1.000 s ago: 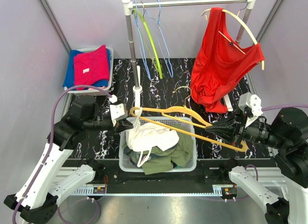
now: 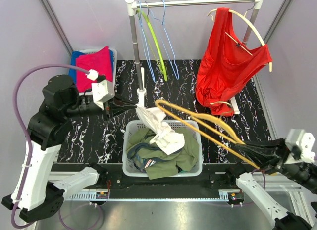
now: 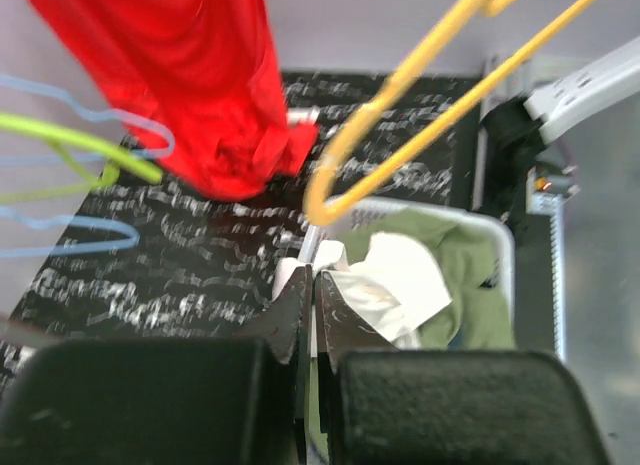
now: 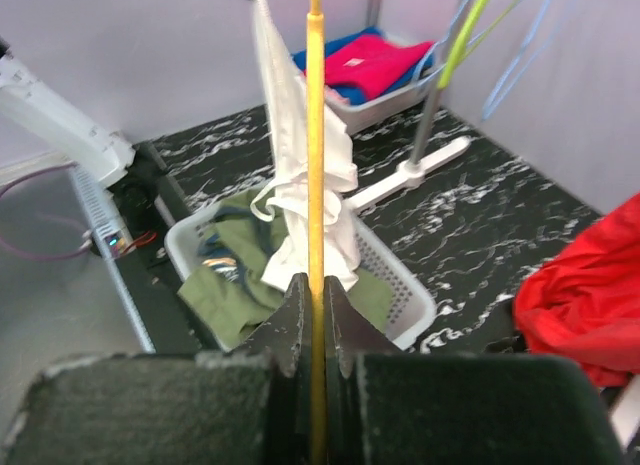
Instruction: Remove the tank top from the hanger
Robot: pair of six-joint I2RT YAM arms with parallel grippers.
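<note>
A white tank top [image 2: 163,132] hangs stretched from my left gripper [image 2: 133,106], its lower part resting over the basket. The left fingers are shut on its thin strap end; in the left wrist view the white cloth [image 3: 395,285] shows just beyond the tips. My right gripper [image 2: 242,150] is shut on the yellow hanger [image 2: 185,122], whose bar [image 4: 316,185] runs between the fingers in the right wrist view. The hanger's free end lies close above the tank top in the top view, with no strap visibly looped over it.
The grey basket [image 2: 199,163] holds green clothing [image 2: 171,166]. A red garment [image 2: 223,67] hangs on a hanger at the rack's right; blue and green hangers [image 2: 152,32] hang at its left. Another basket with pink cloth [image 2: 96,69] stands back left.
The left gripper has moved up with the tank top's strap, clear of the hanger end. The right gripper has moved right and tilted the hanger, drawing it away from the cloth.
</note>
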